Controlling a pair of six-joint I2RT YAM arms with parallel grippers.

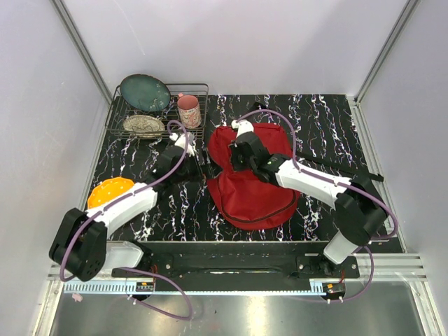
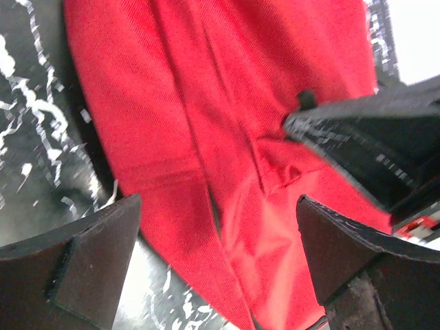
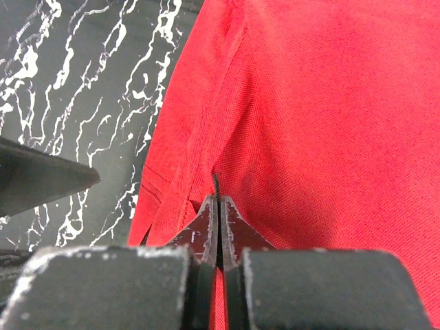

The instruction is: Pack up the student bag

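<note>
The red student bag lies on the dark marbled table, its front zipper curving along the lower edge. Over the bag's left part, my right gripper is shut on the black zipper pull, whose tip pokes out between the fingertips. My left gripper stands open just left of the bag, its fingers wide apart and the bag's red side edge showing beyond the gap. One dark left finger also appears at the left of the right wrist view.
A wire rack at the back left holds a green plate, a pink patterned cup and a pale oval item. An orange dotted plate lies at the far left. Black straps trail right of the bag.
</note>
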